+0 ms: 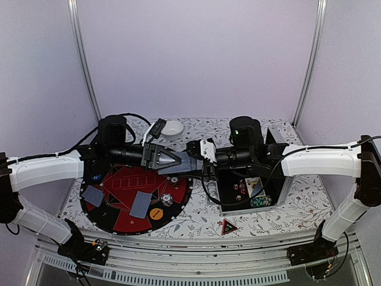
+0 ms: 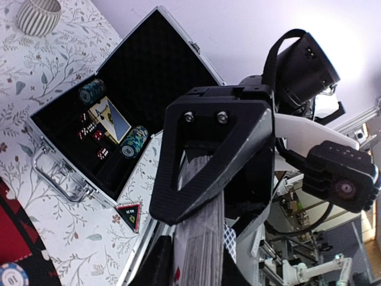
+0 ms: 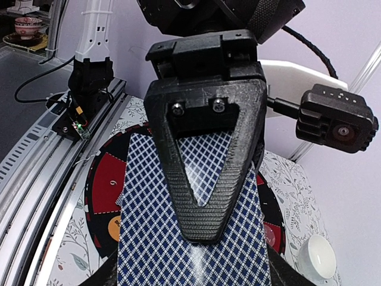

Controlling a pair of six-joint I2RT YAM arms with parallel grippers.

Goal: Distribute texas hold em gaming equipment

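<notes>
A deck of cards with a blue checked back is held up between my two grippers, above the round mat. My left gripper has it between its fingers from the left; in the left wrist view the stack's edge shows. My right gripper is at the deck's other end, with the checked back between its fingers in the right wrist view. Whether each grips firmly is hard to see. More blue-backed cards lie on the mat.
The open case with chips, dice and cards stands at the right. A triangular marker lies at the front of the table, a white bowl at the back. Chips lie on the mat.
</notes>
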